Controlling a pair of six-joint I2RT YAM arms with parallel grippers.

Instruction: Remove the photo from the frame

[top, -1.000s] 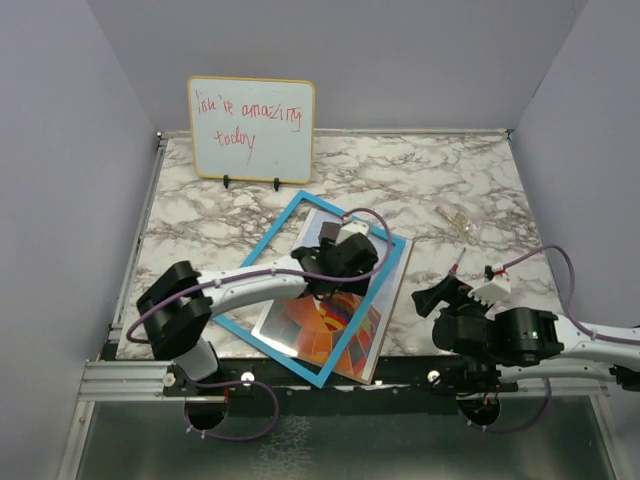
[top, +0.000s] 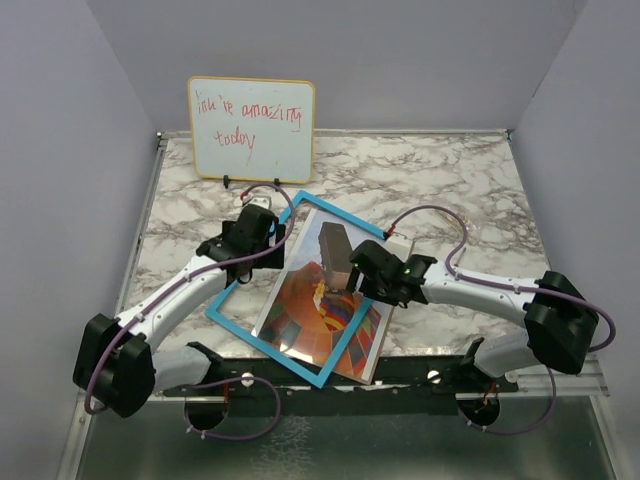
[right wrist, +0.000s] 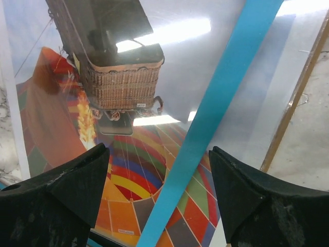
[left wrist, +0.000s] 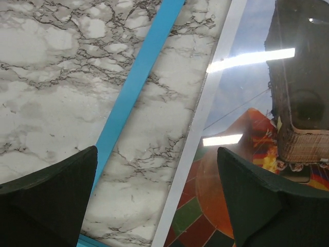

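Note:
The blue frame [top: 240, 333] lies flat and turned at an angle, its right side crossing over the balloon photo [top: 303, 318] and its left side on bare marble. Under clear glare-streaked sheeting, the photo shows a wicker basket and coloured balloon panels; a brown backing edge [right wrist: 292, 105] borders it on the right. My left gripper [top: 268, 262] is above the frame's left strip [left wrist: 125, 103], fingers wide open on either side of it. Above the right strip [right wrist: 203, 123] my right gripper [top: 362, 293] stands open, the strip between its fingers; contact cannot be judged.
A whiteboard [top: 252, 128] with red writing stands at the back left. Small clear bits [top: 466, 228] lie on the marble at the right. The back right of the table [top: 420, 165] is free, and the front edge is close to the frame's lower corner.
My left arm has swung left from over the photo to the frame's left strip. From the right, my right arm has come in over the right strip. The frame has not moved.

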